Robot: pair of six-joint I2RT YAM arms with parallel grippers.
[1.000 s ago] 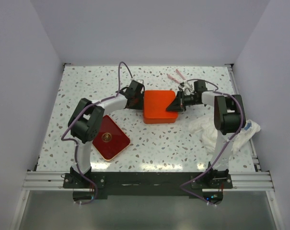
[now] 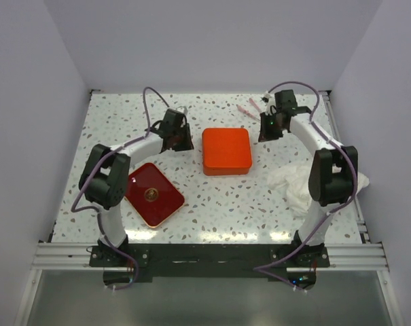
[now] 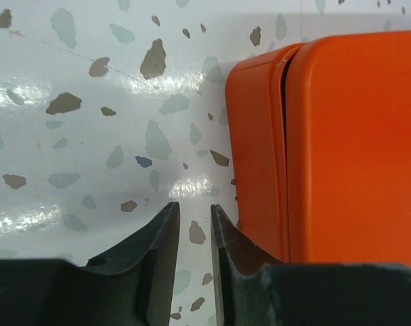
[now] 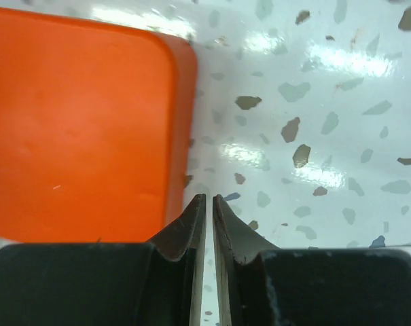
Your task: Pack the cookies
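Note:
An orange box with its lid seated on it rests mid-table, filling the right of the left wrist view and the left of the right wrist view. My left gripper is just left of the box, fingers slightly apart with nothing between them. My right gripper is just right of it, fingertips a narrow gap apart, also empty. The box's contents are hidden.
A dark red tray-like piece lies at front left, a crumpled white cloth at front right. Pink sticks lie at the back. The table front is clear in the middle.
Both grippers have moved away from the box, the left one to the left, the right one to the right off the lid.

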